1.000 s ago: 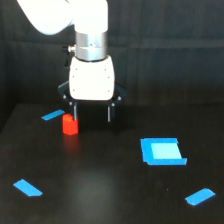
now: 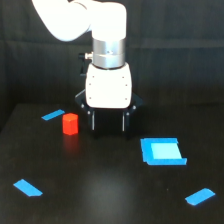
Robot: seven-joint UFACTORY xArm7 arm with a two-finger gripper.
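Note:
A red block (image 2: 70,124) rests on the dark table, left of centre. My gripper (image 2: 109,122) hangs to the right of the block, its two dark fingers spread wide apart with nothing visible between them. A clear gap separates the block from the nearer finger. Farther right on the table lies a pale square (image 2: 165,151) bordered by blue tape; nothing stands on it.
Blue tape strips mark the table at the back left (image 2: 53,115), front left (image 2: 28,188) and front right (image 2: 200,197). The front middle of the table looks bare. Behind the arm hangs a dark backdrop.
The arm has shifted to the right and somewhat lower in the picture, away from above the red block. The block keeps its place, and the gripper stays open.

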